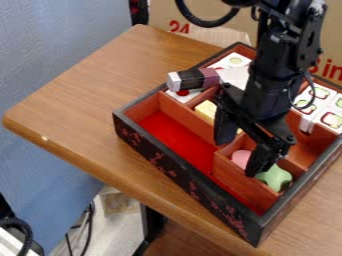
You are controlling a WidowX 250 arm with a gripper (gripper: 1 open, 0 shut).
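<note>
A dark box with a red interior (175,140) and several compartments sits on the wooden table. My black gripper (249,137) reaches down into its middle, over a pink piece (241,158) and beside a pale yellow block (206,110). The fingers are apart and hold nothing. A pale green piece (277,178) lies in the front right compartment. A dark-and-silver block (191,80) rests on the back left of the box, near white cards (321,107) with markings.
The wooden table (94,90) is clear left of the box. A cardboard carton (187,22) stands behind. Cables hang at the lower left, off the table.
</note>
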